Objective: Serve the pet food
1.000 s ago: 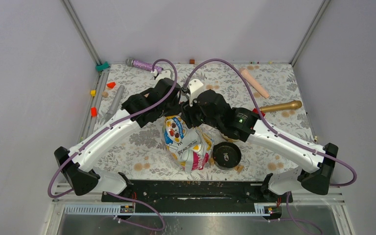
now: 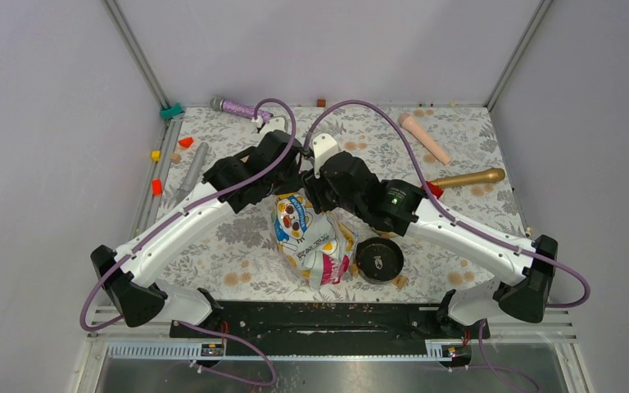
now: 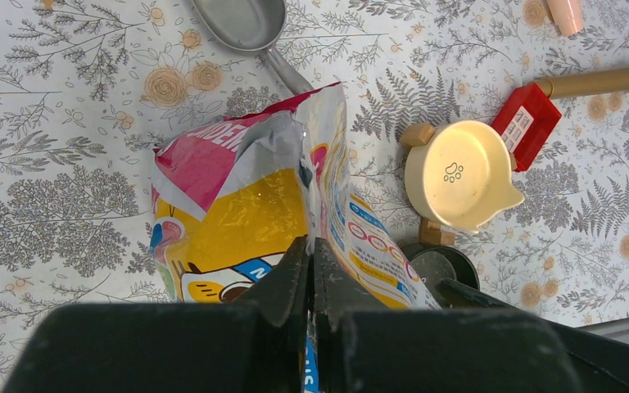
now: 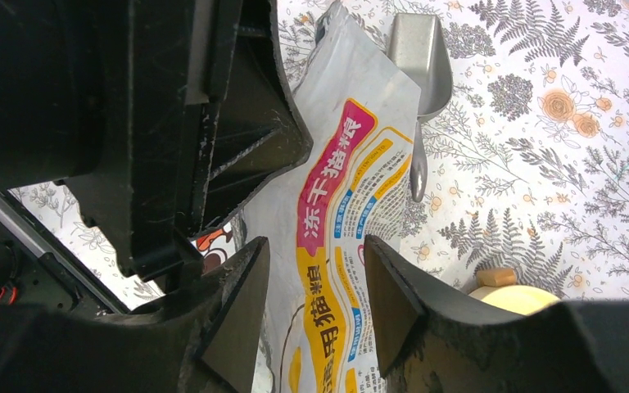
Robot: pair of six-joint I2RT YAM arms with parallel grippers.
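Note:
The pet food bag [image 2: 315, 246], yellow, white and pink, stands in front of both arms in the top view. My left gripper is shut on the bag's thin film, where its fingertips meet at the upright fold. My right gripper is open, with the printed white side of the bag visible between and beyond its fingers; contact cannot be told. A metal scoop [image 3: 250, 20] lies on the table past the bag. To the bag's right, the left wrist view shows a cream bowl [image 3: 459, 176] and, partly covered, a dark bowl [image 3: 465, 266].
A red block [image 3: 527, 123] and a golden rod [image 2: 471, 178] lie close to the cream bowl. At the back are a purple microphone [image 2: 242, 108] and a peach-coloured cylinder [image 2: 426, 137]. Both wrists crowd together above the bag; the table's front left is clear.
My right arm has shifted slightly. The left arm and the bag look the same as before.

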